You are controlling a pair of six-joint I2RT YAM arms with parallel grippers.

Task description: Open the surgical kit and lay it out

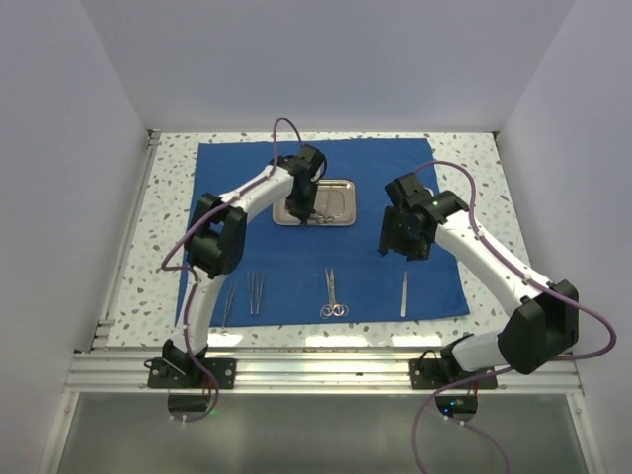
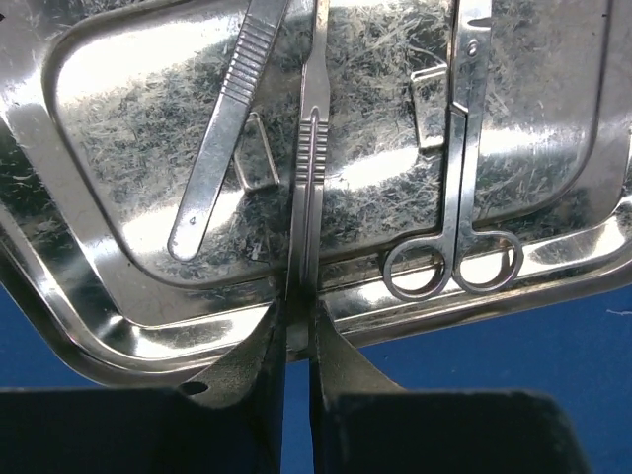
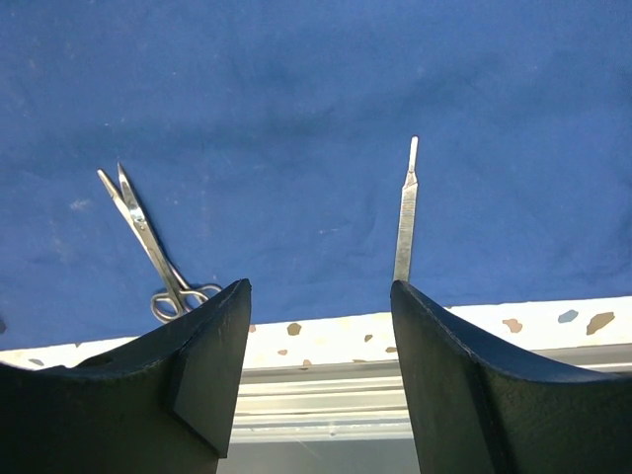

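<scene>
A steel tray (image 1: 343, 219) sits on the blue cloth, holding metal instruments. In the left wrist view my left gripper is at the tray's near rim, its fingers close around the end of a slim handle (image 2: 307, 197); whether they grip it is unclear. A flat handled instrument (image 2: 217, 138) and scissors-like instrument (image 2: 456, 168) lie either side. My right gripper hangs open over the cloth, nothing between its fingers. Below it lie scissors (image 3: 148, 237) and a scalpel handle (image 3: 405, 222).
On the cloth's near left lie several slender instruments (image 1: 255, 291). The cloth (image 1: 385, 158) is clear behind the tray and between tray and laid-out instruments. Speckled table edges and grey walls border the workspace.
</scene>
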